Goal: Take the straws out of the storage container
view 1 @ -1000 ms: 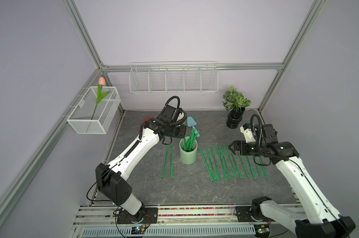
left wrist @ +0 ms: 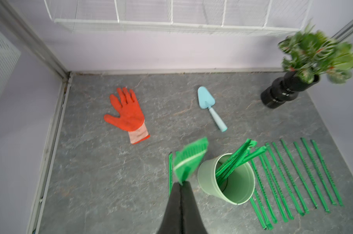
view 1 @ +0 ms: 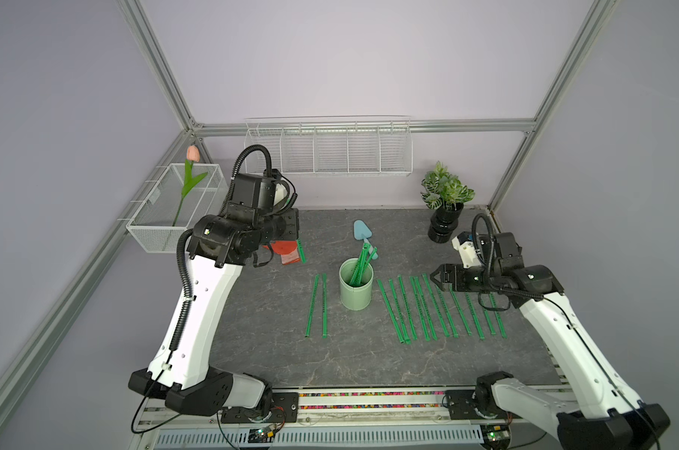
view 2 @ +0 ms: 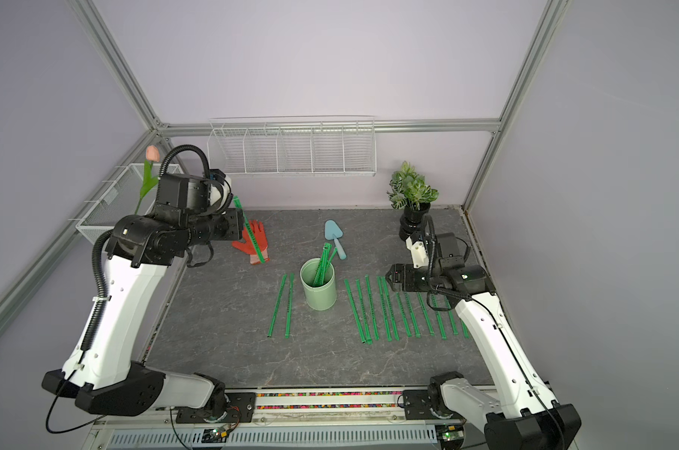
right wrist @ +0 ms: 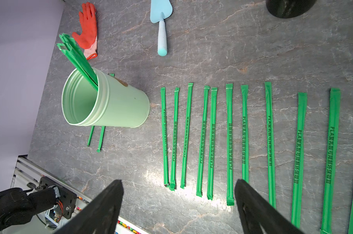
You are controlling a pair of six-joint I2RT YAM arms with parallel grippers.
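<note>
A pale green cup (view 1: 355,298) stands mid-table with several green straws (right wrist: 77,58) leaning inside. Raised high at the left, my left gripper is shut on nothing, a green straw (view 2: 248,228) loose in the air by its fingertips above the left part of the table. My right gripper hovers open over the right side, nothing between its fingers. Straws lie in a row (right wrist: 229,144) right of the cup, and a pair (view 1: 311,305) lies to its left.
An orange glove (left wrist: 127,113) and a blue trowel (left wrist: 205,97) lie at the back. A potted plant (view 1: 448,195) stands back right. Wire baskets (view 1: 328,146) hang on the walls. The front-left table is clear.
My left gripper has risen from the cup and moved left and up, pulling a straw out. The right arm has stayed still.
</note>
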